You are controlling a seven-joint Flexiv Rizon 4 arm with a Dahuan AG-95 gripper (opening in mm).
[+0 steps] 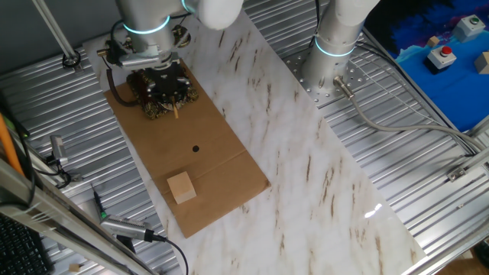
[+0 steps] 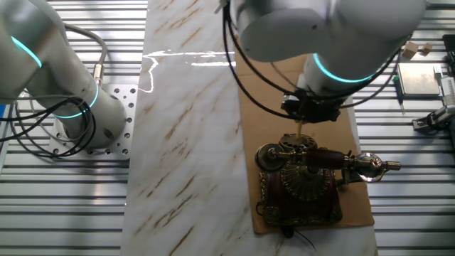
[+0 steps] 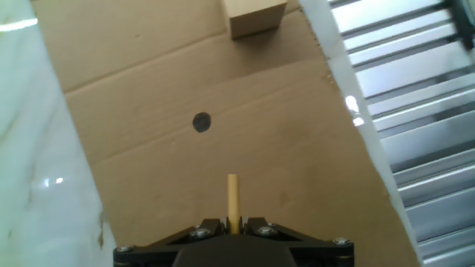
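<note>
My gripper is shut on a thin wooden stick [image 3: 233, 194], which points forward out of the fingers in the wrist view. In exterior view 1 the stick [image 1: 176, 111] shows as a short pale rod under the arm. An old-style telephone in dark red and brass [image 2: 302, 192] stands on the cardboard sheet [image 2: 263, 121]. The gripper [image 2: 302, 119] is close to its dial side; whether the stick touches the phone cannot be told. From exterior view 1 the arm hides much of the phone [image 1: 157, 109].
A wooden block [image 1: 181, 187] lies on the cardboard, beyond a small dark round spot [image 1: 195, 149]. The marble-patterned board [image 1: 267, 145] beside the cardboard is clear. My arm's base [image 1: 325, 72] stands at its far edge.
</note>
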